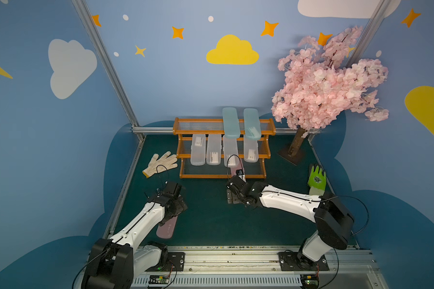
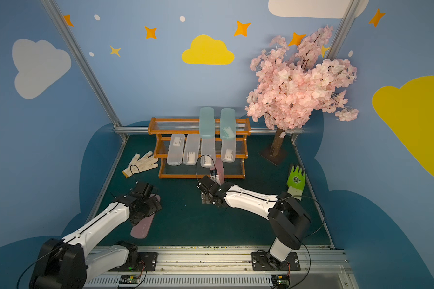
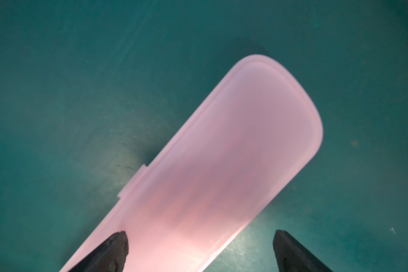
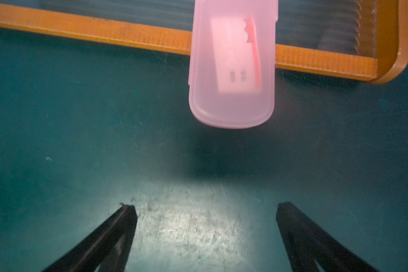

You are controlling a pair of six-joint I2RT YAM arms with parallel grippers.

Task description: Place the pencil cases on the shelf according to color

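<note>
A pink pencil case lies on the green table at the front left, with my left gripper over it. The fingers stand wide apart, and nothing is gripped. Another pink pencil case rests on the bottom tier of the wooden shelf, its near end jutting past the front rail. My right gripper is open and empty, back from that case over bare table. Two blue cases occupy the top tier. Several clear white cases lie along the middle tier.
A white glove lies left of the shelf and a green glove to the right. The pink blossom tree stands at the back right. Between the arms the table is clear, and the bottom tier's left part is empty.
</note>
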